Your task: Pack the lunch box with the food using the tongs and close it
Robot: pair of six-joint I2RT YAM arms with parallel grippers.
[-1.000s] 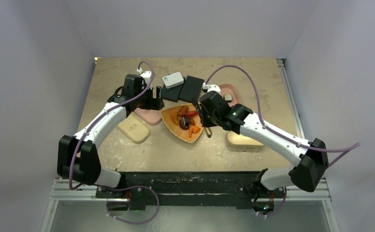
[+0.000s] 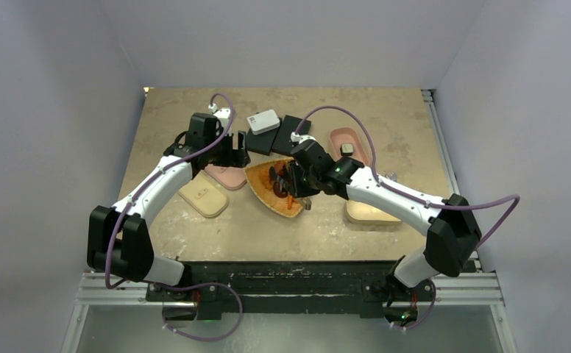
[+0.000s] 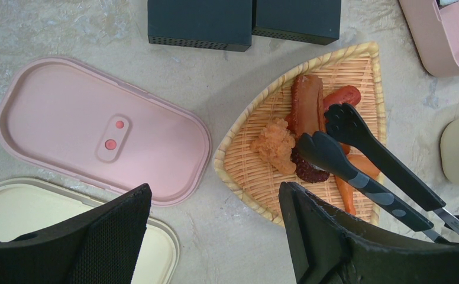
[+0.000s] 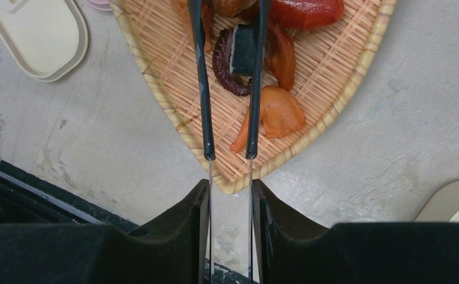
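Note:
A leaf-shaped woven basket (image 3: 239, 165) holds several foods: a brown sausage (image 3: 306, 109), a red sausage (image 3: 346, 94), orange fried pieces (image 3: 274, 142) and a dark octopus tentacle (image 4: 224, 71) beside a black-wrapped piece (image 4: 243, 50). Black tongs (image 3: 387, 163) reach over the basket, their arms apart, tips above or among the food; contact cannot be told. My right gripper is closed around the tongs' two arms, one finger outside each. Left of the basket, my left gripper stands open and empty. The pink box (image 2: 338, 137) at the right holds a small pale-topped piece (image 2: 346, 148).
A pink lid (image 3: 49, 112) and a cream lid (image 3: 162, 251) lie left of the basket. Two black blocks (image 2: 293, 132) stand behind it, a white box (image 2: 263, 121) on one. A cream box (image 2: 367, 215) sits front right. Front-centre table is clear.
The right arm has moved left, carrying the tongs from the basket's right side to over the food. The left arm and the basket have stayed put.

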